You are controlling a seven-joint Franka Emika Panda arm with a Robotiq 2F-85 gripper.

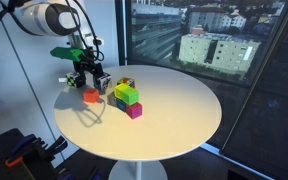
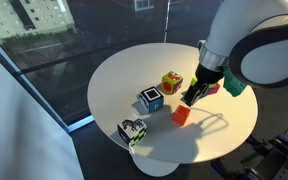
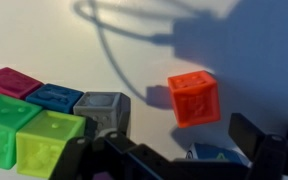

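Observation:
An orange block (image 1: 91, 96) rests by itself toward the left side of the round table. Just above it hangs my gripper (image 1: 95, 74), coming down from the arm. From the second exterior view, the gripper (image 2: 190, 98) appears beside and slightly above the orange block (image 2: 181, 116). In the wrist view the fingers are spread wide, and the orange block (image 3: 194, 99) shows ahead of the gap, with bare table around it. My gripper is open and holds nothing.
Close by stands a cluster of blocks: green (image 3: 0, 130), yellow (image 3: 50, 143), pink (image 3: 11, 81), blue (image 3: 55, 97) and grey (image 3: 103, 108). Larger patterned cubes, one black-and-white (image 2: 132, 131), one dark blue (image 2: 151, 100), also sit nearby. The table's right half (image 1: 179, 105) is clear.

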